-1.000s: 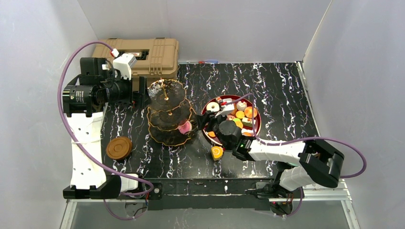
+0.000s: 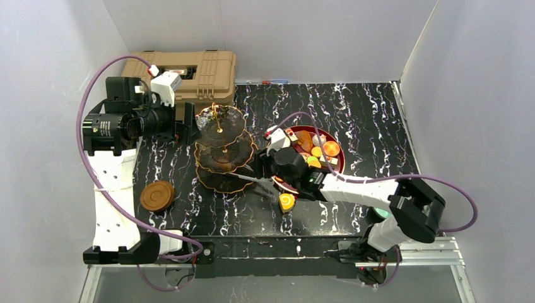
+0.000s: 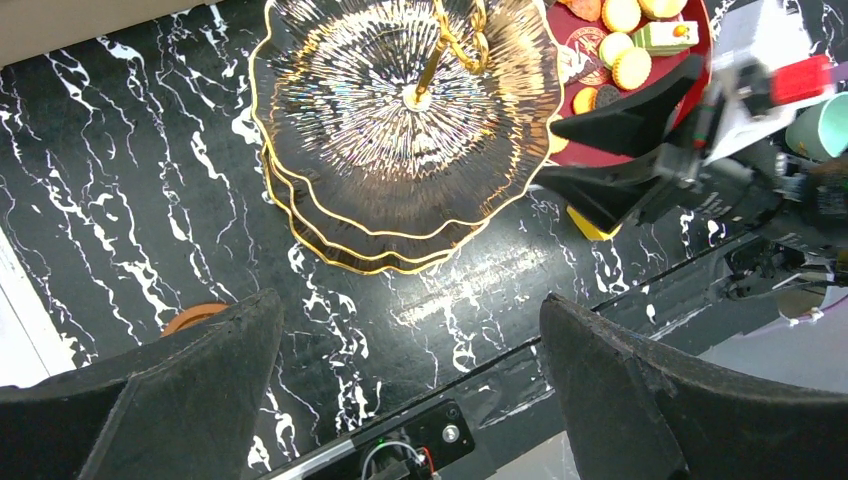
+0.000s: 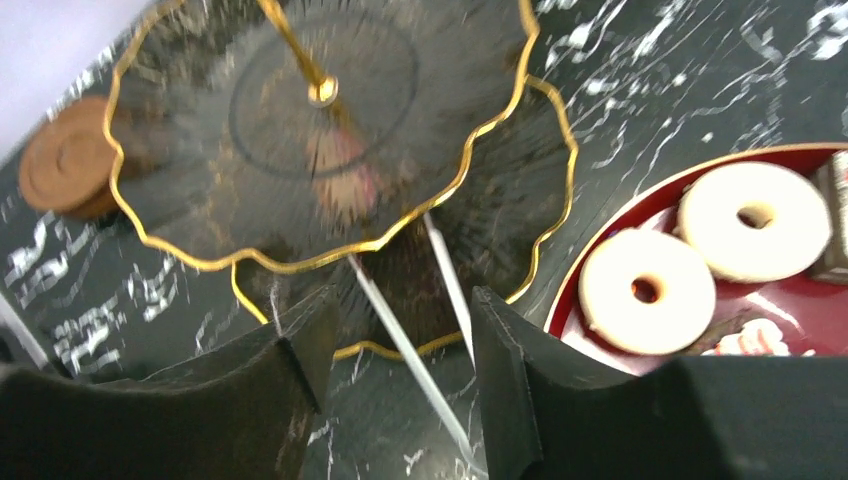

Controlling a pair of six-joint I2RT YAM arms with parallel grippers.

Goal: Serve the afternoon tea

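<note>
The three-tier tea stand (image 2: 221, 150) has smoky plates with gold wavy rims; its lower tiers show in the right wrist view (image 4: 500, 185). A blurred pink patch (image 4: 345, 185) shows through the upper plate there. Silver tongs (image 2: 252, 179) reach over the lowest tier, arms spread. My right gripper stands above them, fingers apart with the tongs running between; contact is unclear. The red plate (image 4: 610, 220) holds donuts (image 4: 648, 290) and other sweets. A yellow swirl cake (image 2: 286, 202) lies in front of it. My left gripper hangs open and empty left of the stand.
A round brown lid or coaster (image 2: 157, 196) lies at the left. Behind the stand sits a tan case (image 2: 214, 76). A green cup (image 3: 825, 128) is near the right arm's base. Back-right counter is clear.
My right gripper moved left over the tongs. The pink sweet seen a second ago at the lower tier's right is out of sight in the top view; tongs now show there. Left arm is still.
</note>
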